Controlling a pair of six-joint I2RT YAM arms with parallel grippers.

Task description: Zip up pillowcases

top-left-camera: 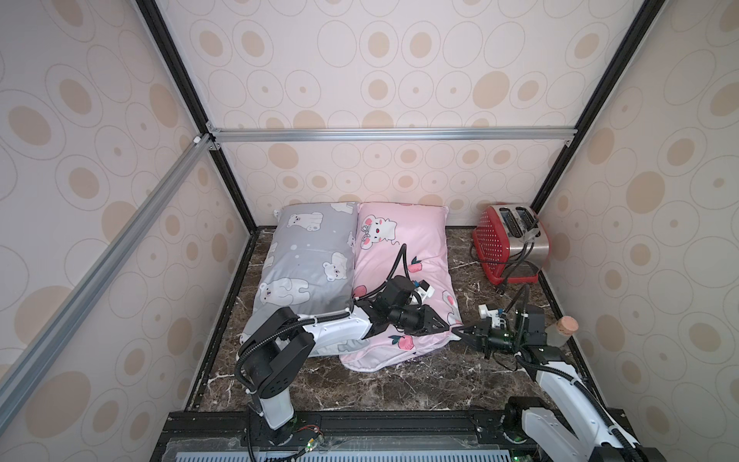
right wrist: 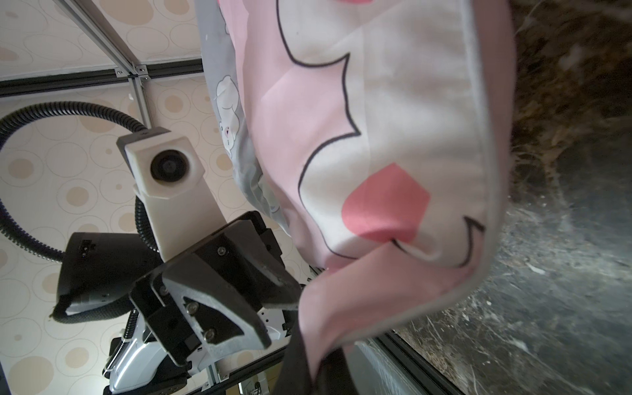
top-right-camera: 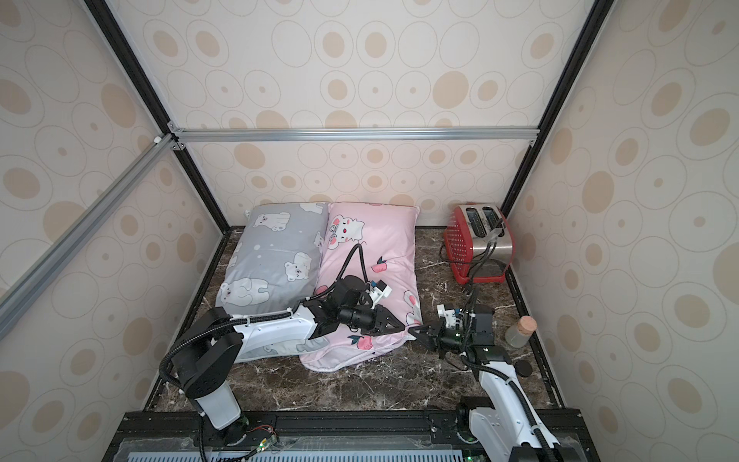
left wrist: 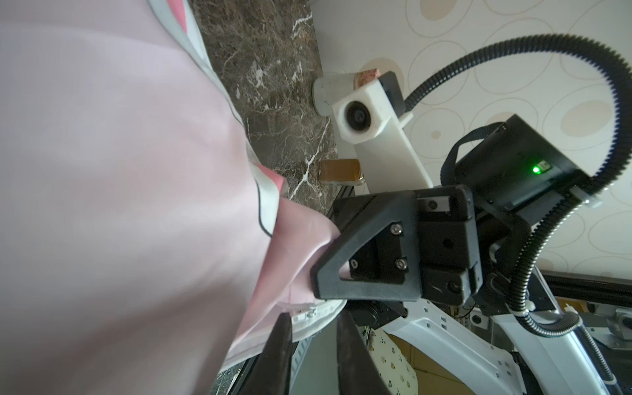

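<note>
The pink pillowcase lies over its pillow, with its open end towards me. My right gripper is shut on its front right corner, and a pink fold runs down between the fingers. In the left wrist view, my left gripper stands part open just below the corner's white edge, with no cloth clearly between its fingers. A small metallic piece, perhaps the zipper pull, shows on that edge. From above, the two grippers' tips almost meet.
A grey bear-print pillow lies left of the pink one, partly under my left arm. At right stand a red toaster and a cork-topped jar. Bare dark marble lies in front.
</note>
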